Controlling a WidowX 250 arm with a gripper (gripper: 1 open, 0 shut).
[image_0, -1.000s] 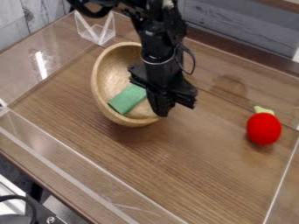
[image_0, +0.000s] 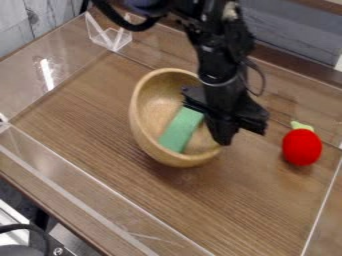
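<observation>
A tan oval bowl (image_0: 147, 105) stands at the centre of the wooden table, holding a green block (image_0: 179, 130). The black gripper (image_0: 223, 130) is low over the bowl's right side, angled down. Its fingertips are dark and close together, partly over the rim; whether anything thin lies between them is hard to see. The bowl appears tipped slightly.
A red tomato-like object (image_0: 302, 148) with a small green item behind it sits at the right. A clear wire or plastic container (image_0: 107, 30) stands at the back left. The front of the table (image_0: 160, 210) is clear.
The gripper has moved right and slightly down, and the bowl has shifted right with it. The green block now sits more upright along the bowl's length.
</observation>
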